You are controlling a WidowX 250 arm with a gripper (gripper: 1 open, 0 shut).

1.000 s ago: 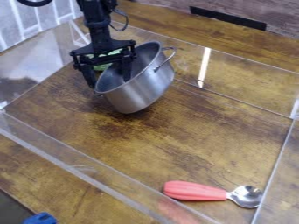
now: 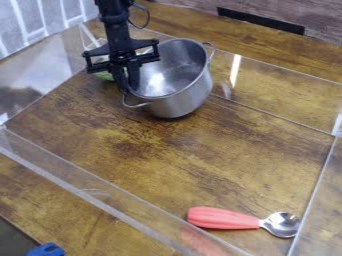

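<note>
A steel pot (image 2: 179, 94) with two wire handles sits tilted in the upper middle of the wooden table (image 2: 160, 170). My black gripper (image 2: 127, 78) is at the pot's left side, its lower part over or at the rim; whether it grasps the rim is hard to see. A green object (image 2: 99, 74), mostly hidden, lies behind the gripper.
A spoon with a red handle (image 2: 225, 218) lies at the front right. A blue object (image 2: 46, 250) is at the bottom left corner. Clear plastic barriers edge the work area. The middle and front of the table are free except for the spoon.
The pot has moved to the right and slightly back, and more of its inside now shows. The gripper has shifted slightly with it.
</note>
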